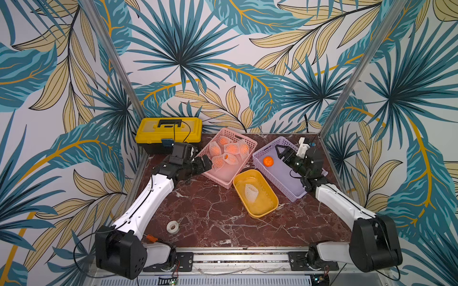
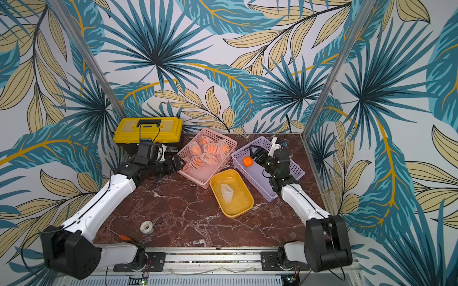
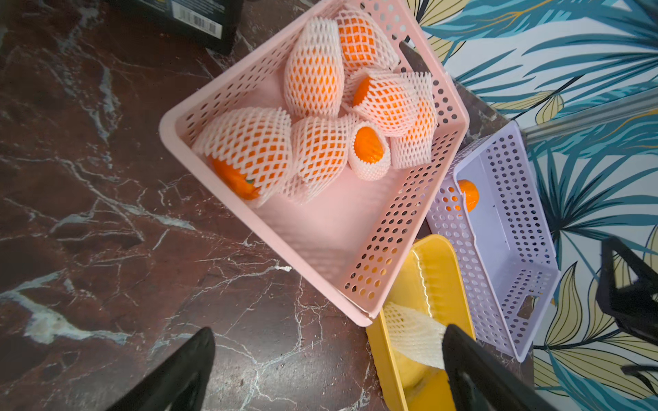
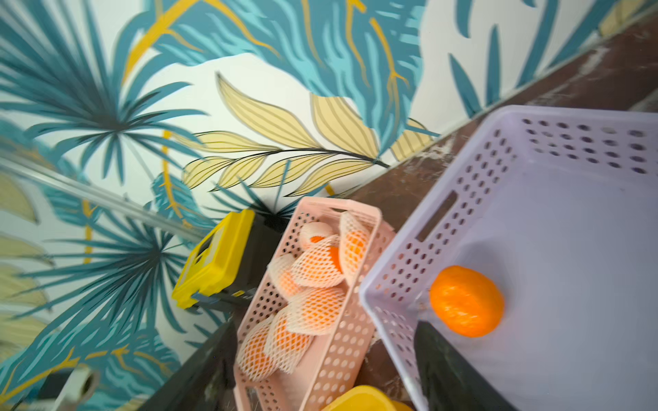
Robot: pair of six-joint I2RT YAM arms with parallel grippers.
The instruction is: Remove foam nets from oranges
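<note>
Several oranges in white foam nets (image 3: 313,68) lie bunched in the pink basket (image 3: 288,250), mostly toward its far and left sides. One bare orange (image 4: 466,301) rests in the purple basket (image 4: 562,226), near its left corner. An empty foam net (image 1: 251,192) lies in the yellow tray (image 1: 270,209). My left gripper is open over the table by the pink basket's near left side, nothing between its fingers. Above the purple basket, my right gripper stands open with its fingers apart and empty, clear of the bare orange.
A yellow and black toolbox (image 1: 168,131) stands behind the left arm. A roll of tape (image 1: 172,227) and an orange-handled tool (image 2: 125,237) lie near the table's front left. The dark marbled table (image 1: 210,224) is bare in front of the containers.
</note>
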